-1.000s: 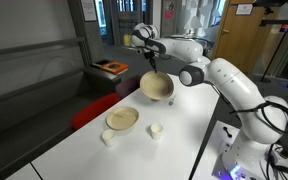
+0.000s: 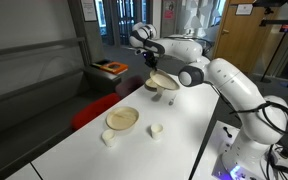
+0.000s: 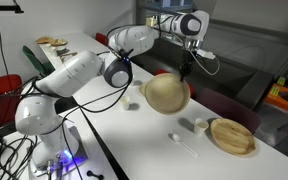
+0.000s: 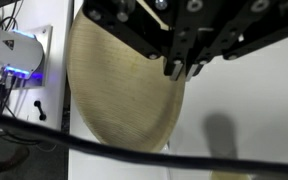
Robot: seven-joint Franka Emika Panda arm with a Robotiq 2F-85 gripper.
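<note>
A round, light wooden plate (image 3: 167,95) hangs tilted in the air, and my gripper (image 3: 183,76) is shut on its upper edge. In exterior view 1 the held plate (image 2: 164,79) shows beneath the far end of the arm. The wrist view has the plate's broad face (image 4: 124,90) filling the left and middle, its edge by the shut fingers of my gripper. The exact grip on the rim is dark and partly hidden.
Another round wooden plate (image 3: 233,136) lies on the white table, with a white cup (image 3: 200,126) and a pale spoon (image 3: 184,145) nearby. Exterior view 1 shows two cups, one light cup (image 2: 108,136) beside the lying plate (image 2: 122,119). The near table is mostly clear.
The held plate has risen slightly and shifted right in exterior view 1, and its face has turned to look narrower. The plate and cups on the near table have not moved.
</note>
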